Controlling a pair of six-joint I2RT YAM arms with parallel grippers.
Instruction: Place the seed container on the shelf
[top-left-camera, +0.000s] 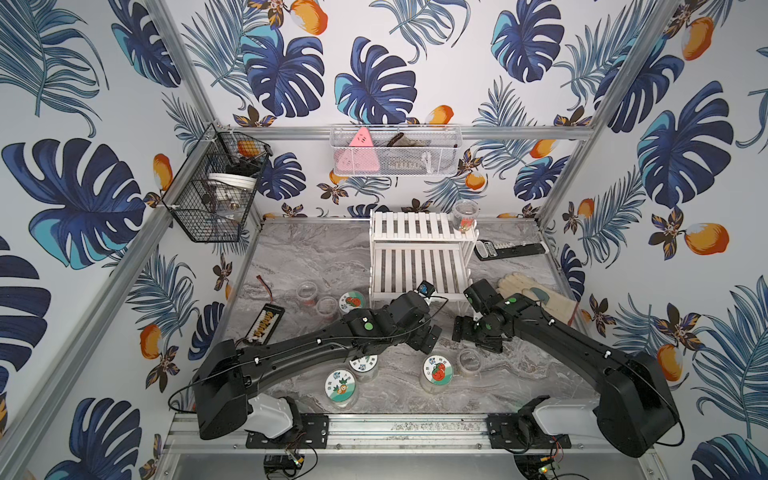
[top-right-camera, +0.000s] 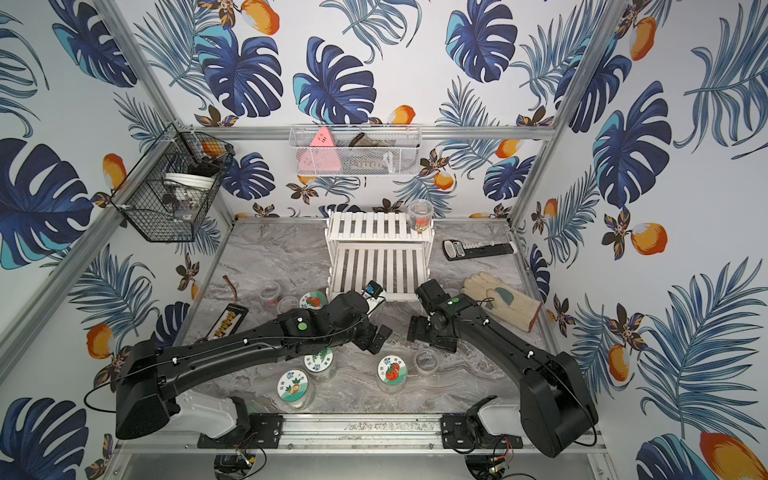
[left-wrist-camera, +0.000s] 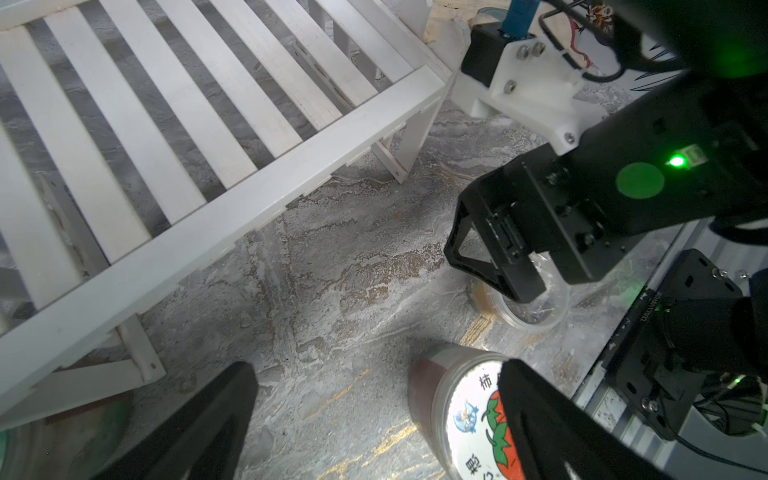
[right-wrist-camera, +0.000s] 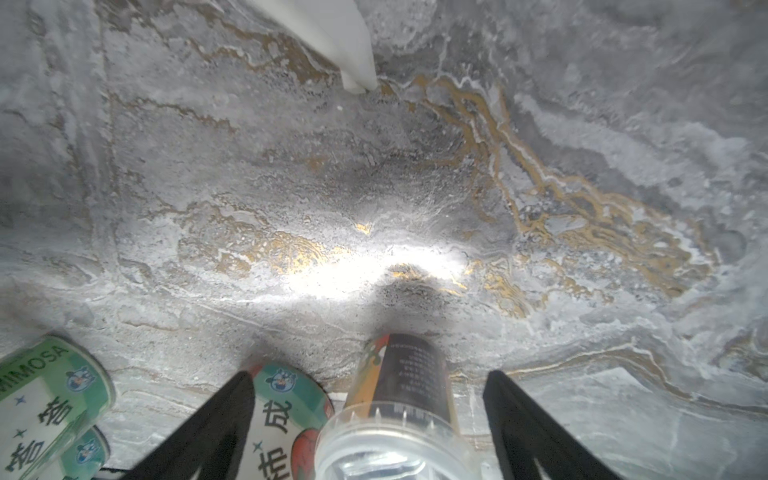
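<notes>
A clear seed jar stands on the table at front right. My right gripper hangs beyond it; in the right wrist view its fingers are spread, with the jar's rim low between them in the picture. Whether it touches the jar I cannot tell. My left gripper stands open and empty, left of the right one and near a tomato-lidded jar. The white slatted shelf stands at the back, a clear jar on its upper tier's right end.
Several lidded jars, one with a green-patterned lid, stand at front left. Two clear containers are farther back left. Gloves and a dark remote-like object lie right of the shelf, whose lower tier is bare.
</notes>
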